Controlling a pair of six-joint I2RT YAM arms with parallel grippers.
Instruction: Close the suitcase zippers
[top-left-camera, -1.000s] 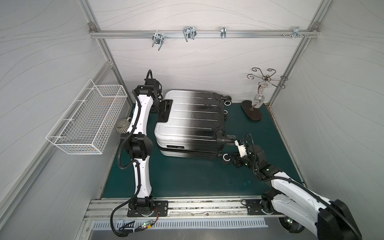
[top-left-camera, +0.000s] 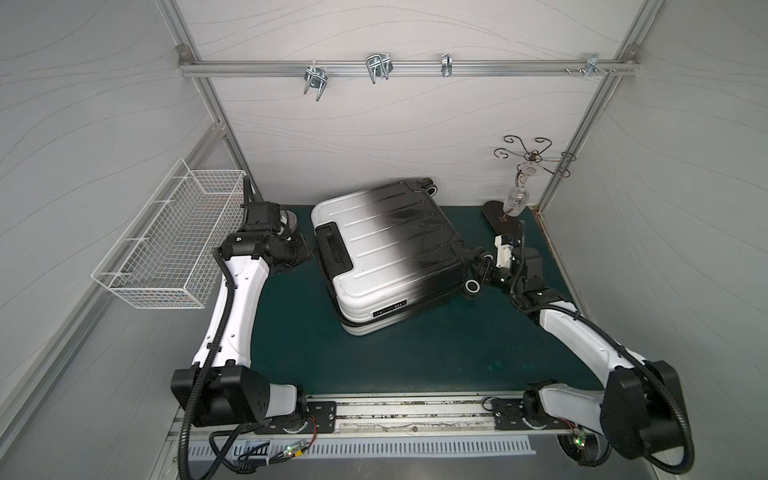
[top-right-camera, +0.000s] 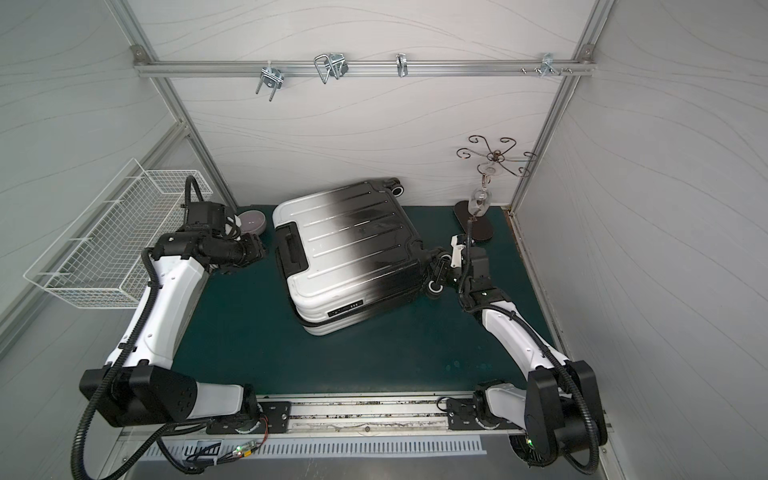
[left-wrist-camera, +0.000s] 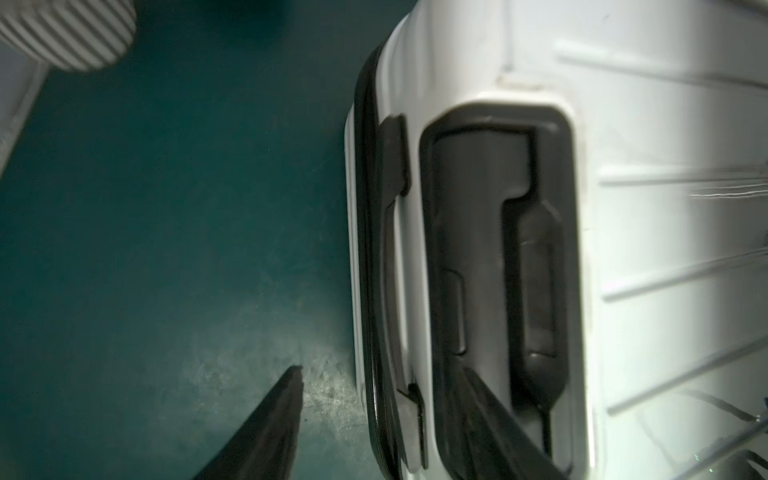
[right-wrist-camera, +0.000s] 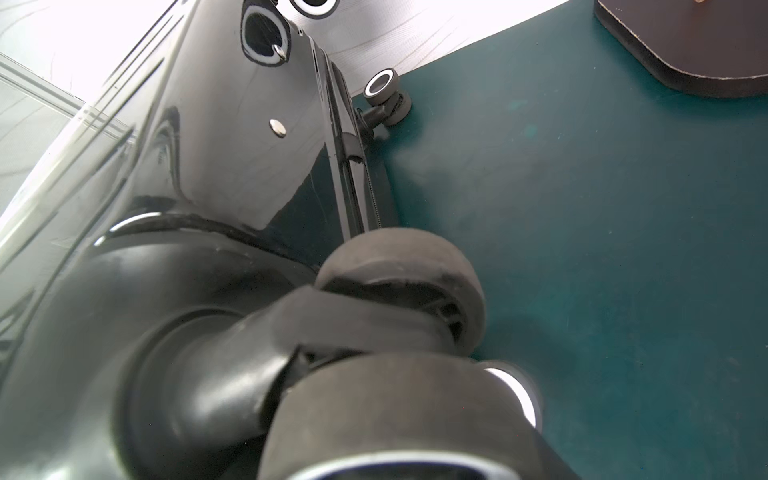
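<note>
The silver-to-black suitcase (top-left-camera: 384, 248) lies flat and angled on the green mat (top-left-camera: 408, 360). My left gripper (top-left-camera: 304, 252) is beside its handle end; in the left wrist view its open fingers straddle the lower part of the handle side, near the black zipper band (left-wrist-camera: 368, 256) and carry handle (left-wrist-camera: 390, 288). No zipper pullers are clearly visible. My right gripper (top-left-camera: 492, 272) is at the suitcase's near right corner, at the spinner wheels (right-wrist-camera: 400, 416); its fingertips are hidden behind them.
A wire basket (top-left-camera: 168, 240) hangs at the left. A striped cup (left-wrist-camera: 72, 24) is at the back left. A dark stand (top-left-camera: 500, 220) with a wire ornament is at the back right. The front mat is clear.
The suitcase has turned anticlockwise, its near left corner coming forward. The left arm has swung left and forward; my right gripper has moved up with the wheel corner.
</note>
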